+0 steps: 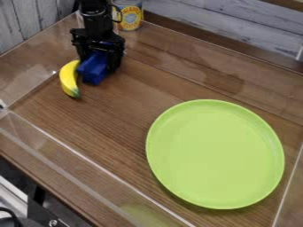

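Observation:
My black gripper (97, 43) is low at the back left of the wooden table, over a blue block (94, 69) and partly behind it. Whether its fingers are open or shut on the block is hidden in the dark shape. A yellow banana (70, 77) lies just to the left of the block, close against it.
A large green plate (214, 153) fills the front right of the table. A can with a yellow label (128, 15) stands at the back, behind the arm. The middle and back right of the table (207, 66) are clear.

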